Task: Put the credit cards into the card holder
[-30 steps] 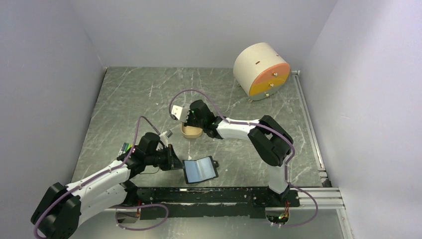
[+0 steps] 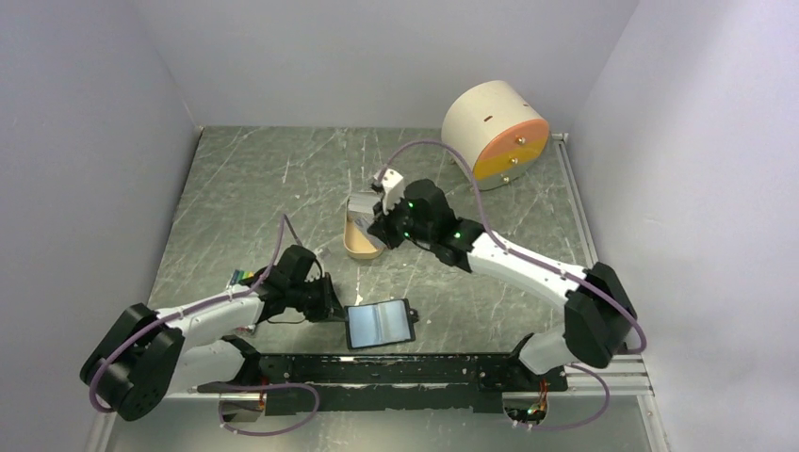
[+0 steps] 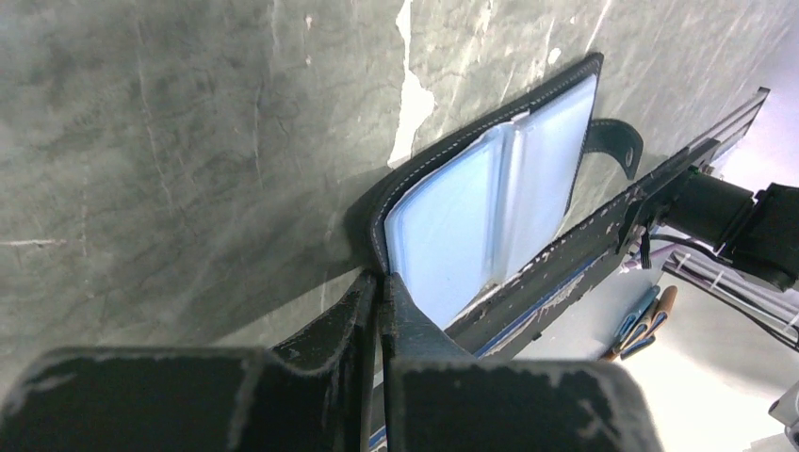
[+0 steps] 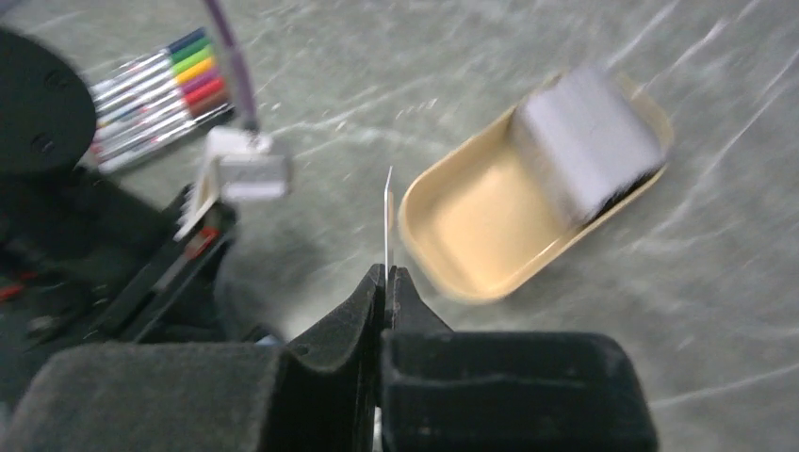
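Observation:
The card holder [image 2: 381, 323] lies spread on the table near the front edge, its black cover and clear sleeves [image 3: 462, 221] facing up. My left gripper is shut on the near edge of its cover. A thin card [image 4: 388, 217] stands edge-on between the fingertips of my right gripper, which is shut on it. In the top view this right gripper [image 2: 384, 230] hangs over the right side of the tan tray [image 2: 361, 252]. A pale stack of cards [image 4: 589, 141] leans in one end of that tray.
Several coloured markers [image 4: 160, 94] lie on the left side of the table, partly behind the left arm. A round cabinet with coloured drawers [image 2: 499, 137] stands at the back right. Table between tray and holder is clear.
My right gripper has moved up and to the right, and a card now shows at its fingers. The left arm shifted slightly; the card holder turned a little.

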